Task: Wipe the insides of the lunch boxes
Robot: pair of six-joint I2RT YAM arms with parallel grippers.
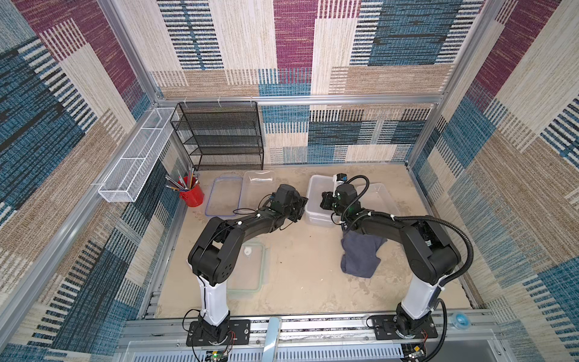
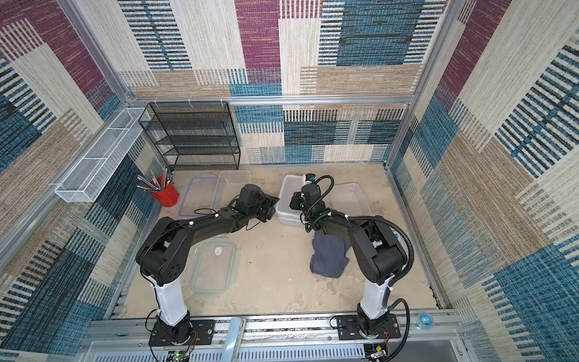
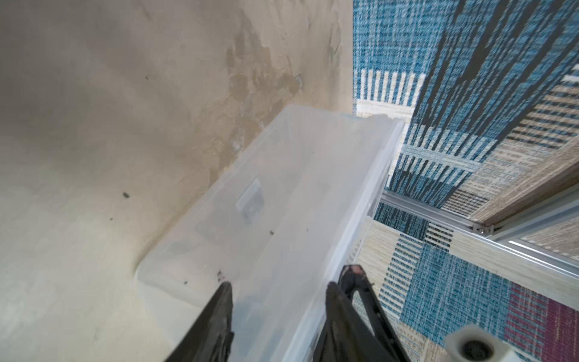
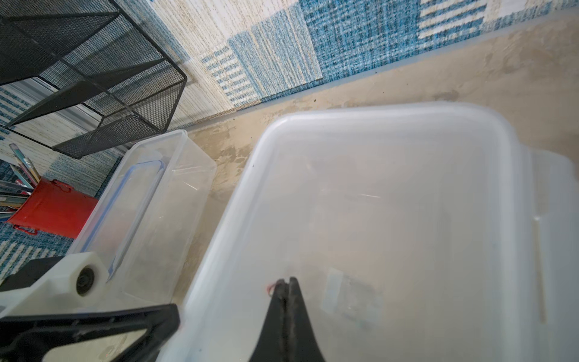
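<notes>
A translucent white lunch box [image 1: 316,217] stands at the back middle, with another clear box [image 1: 380,196] to its right. My right gripper is over the white box's interior, shut with nothing visible between its fingers. My left gripper stands open at a white box's near end, beside its rim. A dark grey cloth [image 1: 360,256] lies crumpled below the right arm. A blue-rimmed [image 1: 223,199] lid and a clear [image 1: 259,178] box sit back left; a green-rimmed lid [image 2: 211,271] lies front left, partly under the left arm.
A red pen cup [image 1: 191,196] stands at the left edge, a black mesh rack [image 1: 220,132] at the back left, and a white wire basket [image 1: 135,157] hangs on the left wall. The front middle of the table is bare.
</notes>
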